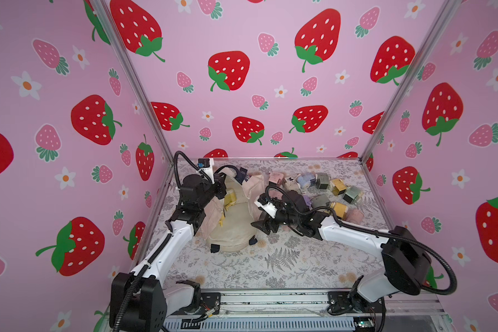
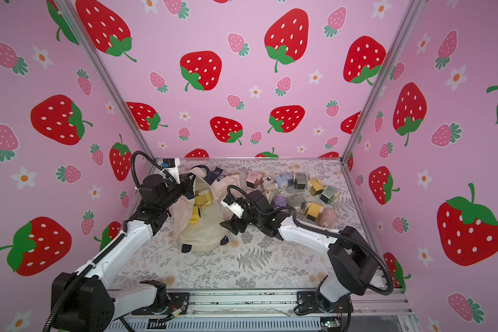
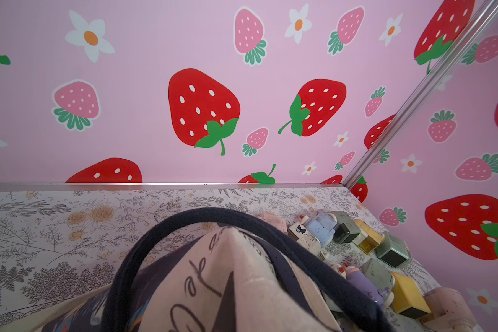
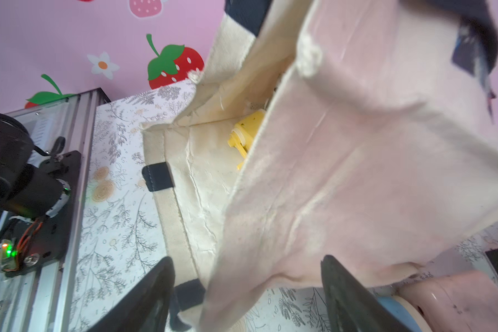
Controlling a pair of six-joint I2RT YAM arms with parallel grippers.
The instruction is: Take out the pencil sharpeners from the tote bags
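A cream tote bag (image 1: 235, 227) lies on its side at left centre, opening toward the front, with yellow sharpeners (image 2: 202, 199) inside. My left gripper (image 1: 220, 185) is at the bag's raised top, by its dark handle (image 3: 177, 218); it is shut, and the wrist view does not show its fingertips. My right gripper (image 1: 265, 225) is low at the bag's right front edge, its blurred fingers (image 4: 345, 287) apart near the cloth flap (image 4: 348, 182). A yellow sharpener (image 4: 246, 132) shows inside the bag.
Several sharpeners (image 1: 337, 188) of pink, blue, grey, yellow and green lie on the right half of the table, behind and under my right arm. The patterned table (image 1: 310, 265) is clear along the front.
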